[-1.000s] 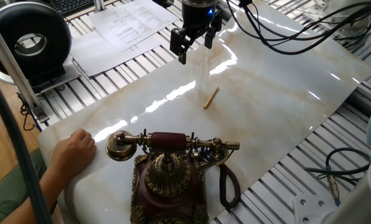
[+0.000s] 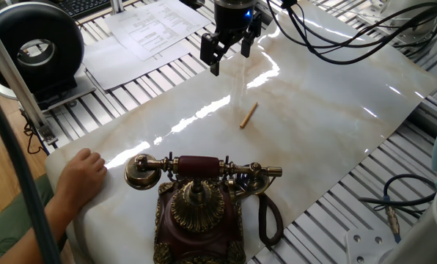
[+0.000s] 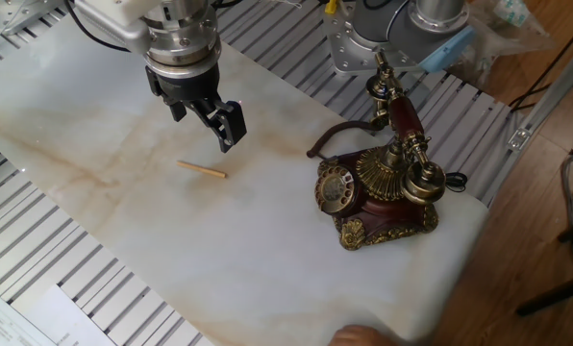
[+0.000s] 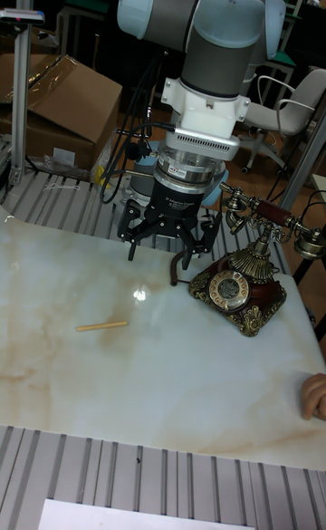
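Note:
My gripper [image 2: 230, 61] is open above the marbled sheet, its black fingers spread with nothing between them. A thin wooden stick [image 2: 248, 115] lies flat on the sheet, apart from the gripper; view 2 shows the same stick [image 3: 202, 169] below and to the left of the fingertips. An ornate dark red and gold telephone [image 2: 198, 213] stands upright at the bottom of view 1, its handset [image 2: 199, 166] lying across the cradle. In view 3 the telephone [image 4: 241, 284] is to the right of the gripper [image 4: 166, 252], with its rotary dial showing.
A person's hand [image 2: 85, 176] rests at the sheet's edge, left of the telephone. Papers [image 2: 149, 29] lie on the slatted table beyond the sheet. Black cables [image 2: 336, 51] hang near the arm. Much of the marbled sheet [image 4: 145, 385] is bare.
The person's hand has shifted slightly left and toward the sheet's edge. The gripper, stick and telephone have stayed where they were.

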